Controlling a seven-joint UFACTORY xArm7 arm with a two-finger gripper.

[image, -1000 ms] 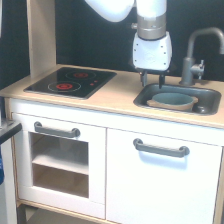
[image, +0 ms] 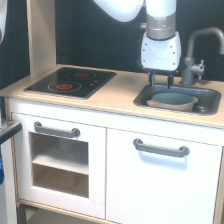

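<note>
My gripper points down over the sink, its two dark fingers apart with nothing visible between them. A pale blue-green bowl rests in the dark sink basin, just below the fingertips. I see a small gap between the fingers and the bowl's rim.
A tall grey faucet rises behind the sink, close to my gripper on the right. The black stove top with red rings is bare on the left. Between them, the wooden counter is clear. White cabinet doors with dark handles are below.
My gripper has shifted a little to the right, to stand over the bowl. Its fingers stay apart, and the bowl has not moved.
</note>
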